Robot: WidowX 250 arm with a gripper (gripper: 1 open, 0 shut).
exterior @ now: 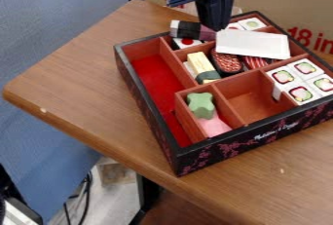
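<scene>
The black gripper (pixel 215 15) hangs over the back of a patterned bento box (pixel 307 115) with red and orange compartments. Whether it is open or shut is unclear from this view. Below it are a pink-and-dark block (pixel 189 30) and a white lid-like piece (pixel 252 44). The box holds a yellow block (pixel 202 65), a green piece (pixel 201 103), a pink piece (pixel 213 126), red pieces (pixel 228 62) and several white roll pieces (pixel 305 70). The left compartment (pixel 150 73) is bare red.
The wooden table (pixel 72 93) is clear left of the box. Cardboard (pixel 293 0) stands behind, and a blue surface (pixel 58 15) lies beyond the table's left edge.
</scene>
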